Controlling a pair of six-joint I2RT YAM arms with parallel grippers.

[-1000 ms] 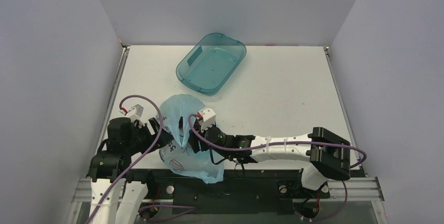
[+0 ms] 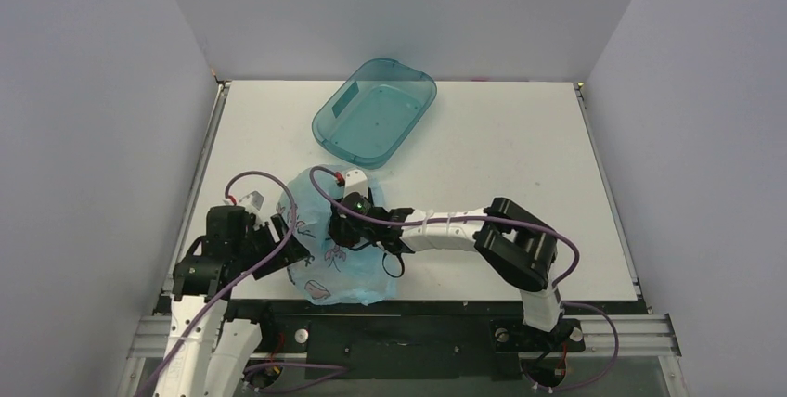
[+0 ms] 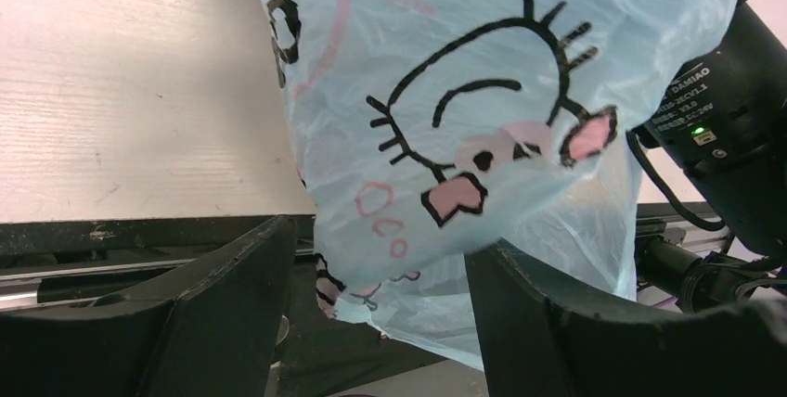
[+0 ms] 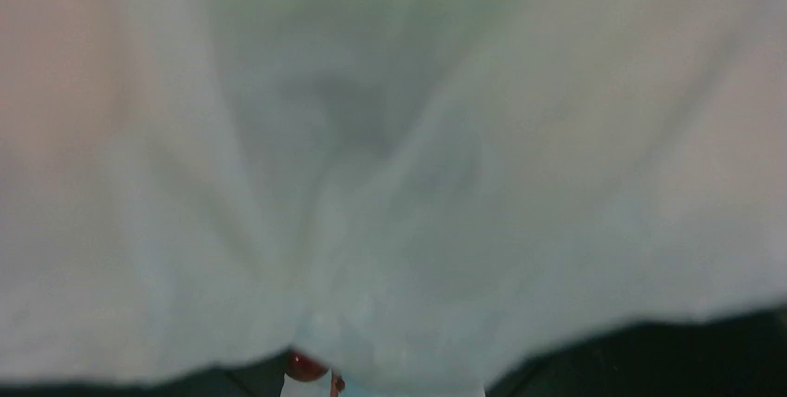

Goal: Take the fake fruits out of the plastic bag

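The light-blue plastic bag, printed with black and pink drawings, lies near the table's front edge between my two arms. In the left wrist view, my left gripper has its fingers well apart, with the bag's wall spread across the gap; the right finger touches or overlaps the film. My right gripper is at the bag's upper part. Film covers most of the right wrist view, with dark finger edges apart at the bottom. A small red shiny thing peeks below it. Blurred green and orange patches show through the film.
A teal, translucent tray, empty, stands at the table's back, just behind the bag. To the right of it, the white tabletop is clear. The right arm's forearm crosses low over the table's right half.
My right gripper has moved away from the front edge and slightly left. The bag has spread out flatter, where it was pinched up between the grippers. The left arm shifted slightly right.
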